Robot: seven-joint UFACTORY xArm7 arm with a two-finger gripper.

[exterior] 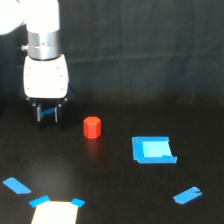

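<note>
A small red block (92, 128) stands on the dark table, left of the middle. To its left and a little farther back is my gripper (48, 116), pointing down from the white arm. Its dark fingers stand apart, with a piece of blue tape (47, 112) showing behind them. Nothing appears held between them, and there is clear space between the gripper and the block.
A pale square (156, 149) framed in blue tape lies right of the middle. At the front left, a bright pale sheet (55, 213) has blue tape at its corners. Blue tape strips mark the left (16, 186) and right (187, 195). The middle front is clear.
</note>
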